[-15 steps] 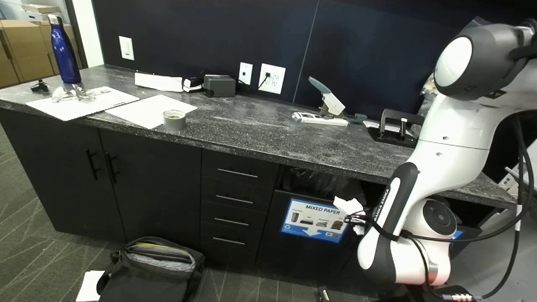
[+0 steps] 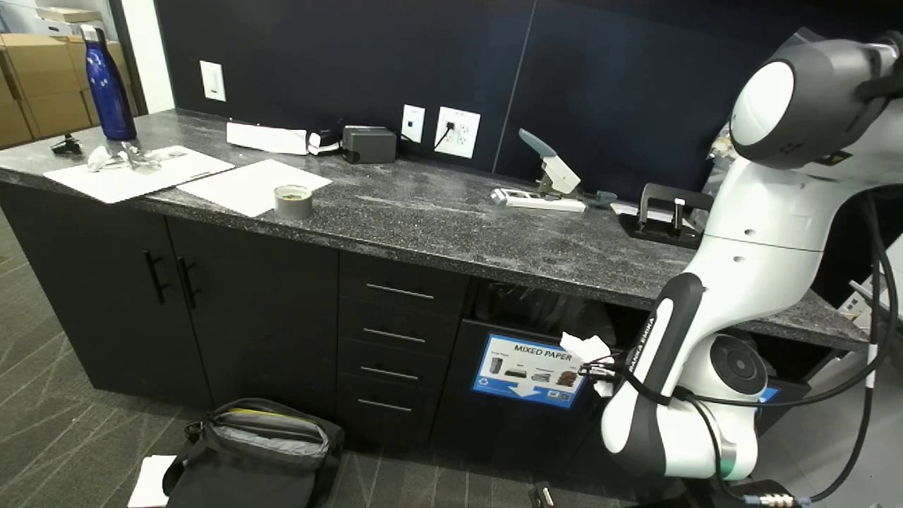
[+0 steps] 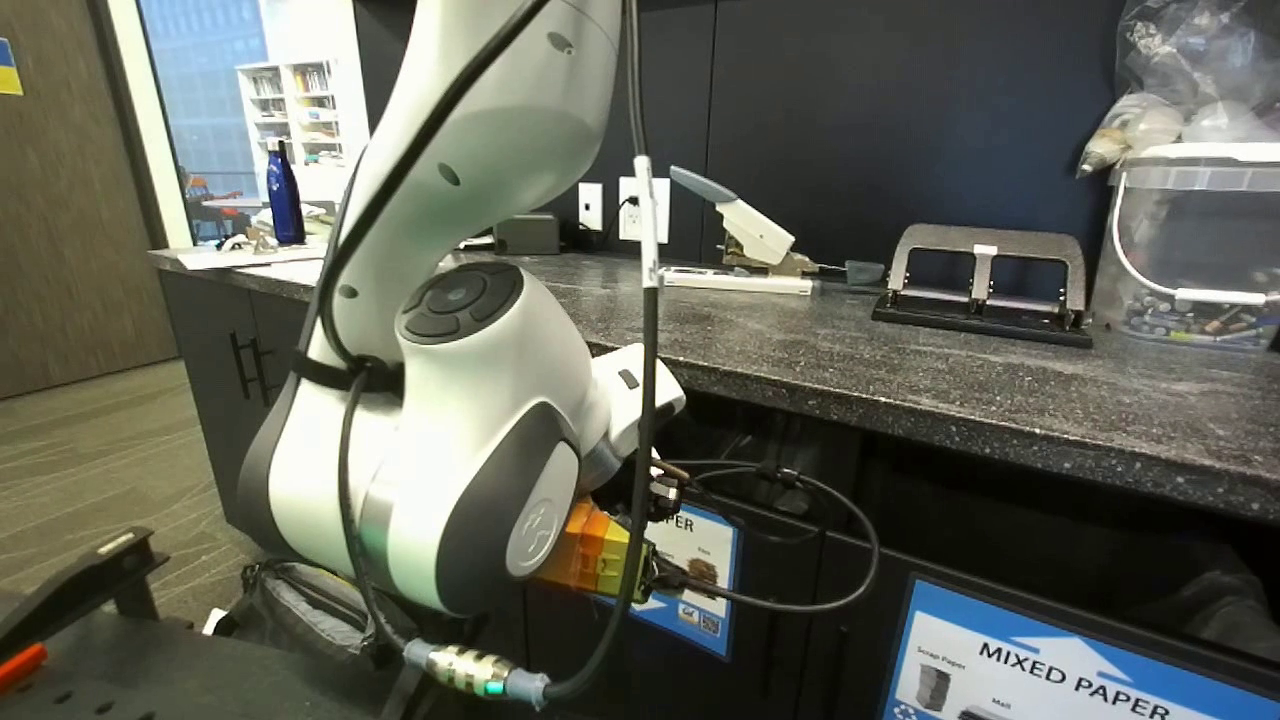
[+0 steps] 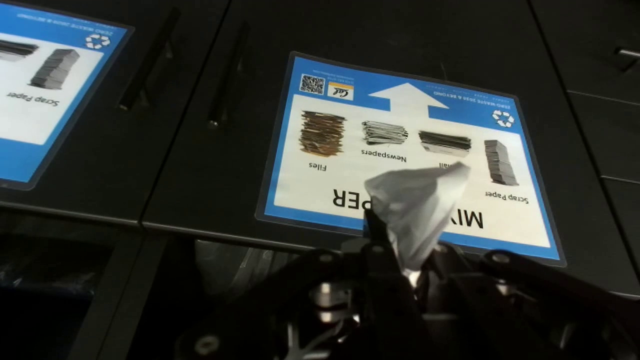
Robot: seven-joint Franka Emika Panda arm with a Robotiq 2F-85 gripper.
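Observation:
A crumpled piece of white paper (image 4: 417, 207) is pinched between the fingertips of my gripper, which is shut on it. Exterior view 1 shows the same white paper (image 2: 585, 347) sticking out from the gripper (image 2: 599, 369), in front of the cabinet and below the countertop's edge. Behind the paper is the blue-bordered Mixed Paper sign (image 4: 396, 162), upside down in the wrist view. Above that sign, in exterior view 1, lies the dark bin opening (image 2: 546, 309) with a clear liner inside. In exterior view 2 the arm hides the paper.
On the countertop (image 2: 406, 212) stand a stapler (image 2: 546, 182), a hole punch (image 2: 664, 216), a tape roll (image 2: 293, 202) and a blue bottle (image 2: 108, 89). A second bin with its own sign (image 3: 1068, 660) is to the right. A black bag (image 2: 254, 457) rests on the floor.

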